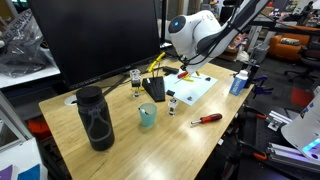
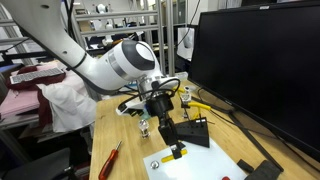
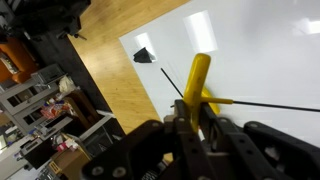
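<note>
A yellow stick-like object (image 3: 196, 78) stands out from between my gripper's fingers in the wrist view. In exterior view 2 my gripper (image 2: 172, 143) is low over the white sheet (image 2: 205, 161), with a yellow piece (image 2: 175, 155) just under it. The fingers are shut on the yellow object. Thin dark rods and more yellow lie behind it in the wrist view, partly covered by the fingers. From exterior view 1, yellow pieces (image 1: 199, 75) show on the white sheet (image 1: 203, 92), and the fingertips are too small to make out.
A black block-like holder (image 1: 154, 85) with a yellow item stands left of the sheet. A red-handled screwdriver (image 1: 207, 119), teal cup (image 1: 148, 115) and black cylinder are on the table. A monitor (image 2: 262, 75) rises behind. The table's front left has the black cylinder on it.
</note>
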